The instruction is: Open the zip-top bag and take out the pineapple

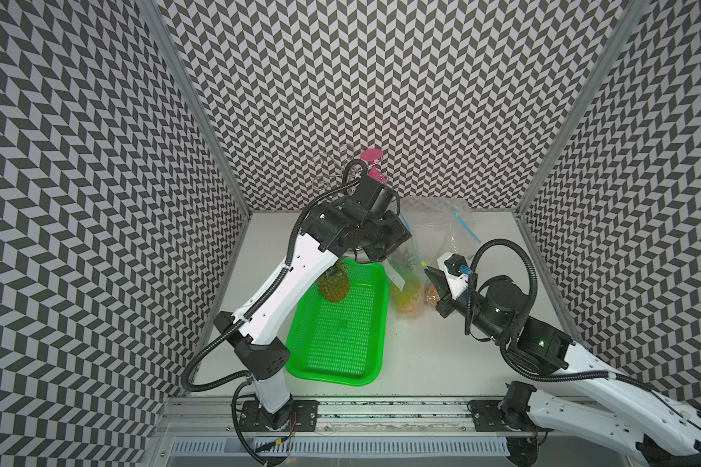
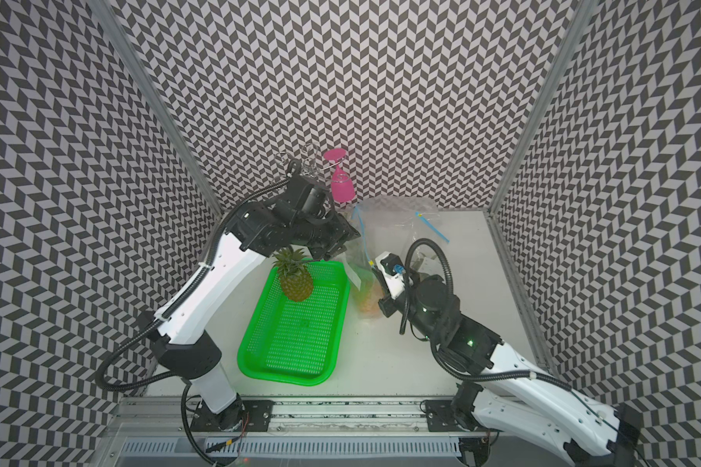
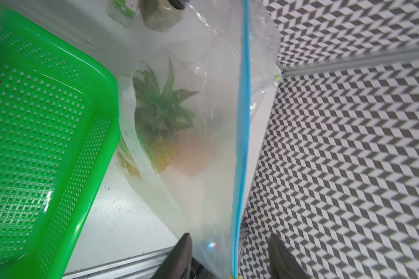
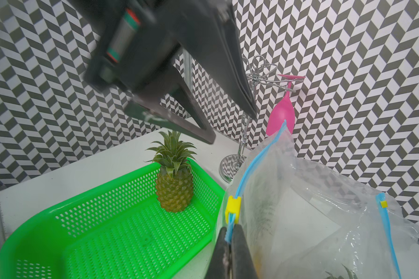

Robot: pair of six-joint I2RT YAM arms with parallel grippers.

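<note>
A clear zip bag point(image 3: 195, 186) with a blue strip stands right of the green basket, a leafy pineapple point(image 3: 163, 107) visible through its film. In the right wrist view my right gripper is shut on the blue zip strip's end, just below the yellow slider point(image 4: 232, 209). My left gripper is open above the bag, with the strip in the background between its fingers. Another pineapple point(image 4: 174, 186) stands upright in the basket.
The green basket point(image 2: 249, 338) takes the table's middle-left. A metal stand point(image 4: 242, 139) with a pink glass point(image 4: 279, 111) is at the back. A second bag point(image 4: 386, 232) lies to the right. Bare table shows at the front right.
</note>
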